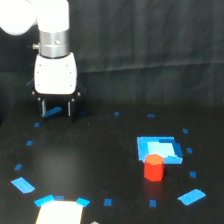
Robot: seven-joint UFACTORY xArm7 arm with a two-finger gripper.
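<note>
My white gripper (57, 107) hangs at the upper left, low over the dark table. Its two dark fingers stand apart, and nothing shows between them except a strip of blue on the table behind. Far off to the right and nearer the camera, a red block (154, 168) rests at the front edge of a blue-bordered square (173, 159) with a white middle. The block hides part of that border. A wide gap separates gripper and block.
Small blue marks (108, 202) dot the black table, with larger blue strips (191, 197) near the front. A pale object (60, 213) is cut off by the bottom edge. The table's middle is clear; a dark curtain (150, 50) hangs behind.
</note>
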